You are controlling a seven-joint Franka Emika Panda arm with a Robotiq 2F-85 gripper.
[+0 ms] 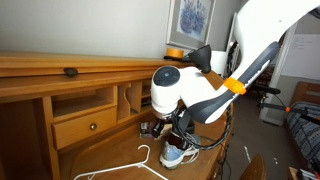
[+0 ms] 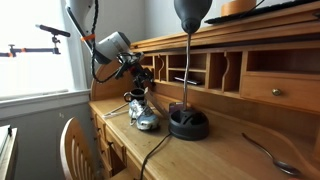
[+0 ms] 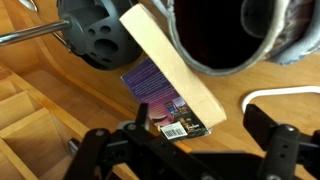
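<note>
My gripper is open, its two dark fingers apart at the bottom of the wrist view. Ahead of them lies a pale wooden block [image 3: 175,68], long and tilted, with no finger closed on it. A dark mug or cup [image 3: 210,60] crowds the block's upper right side. To its left is a purple printed box [image 3: 158,92] with a barcode. In exterior view 1 the arm's hand hangs low over the desk, hiding most of the block, above a grey-blue shoe [image 1: 177,154].
A white hanger [image 1: 115,167] lies on the desk to the left of the shoe. The black lamp base [image 2: 188,122] stands on the desk, with a cable running near the shoe. Cubbies and a drawer [image 1: 84,126] line the back. Front right desk surface in exterior view 2 has a spoon on it.
</note>
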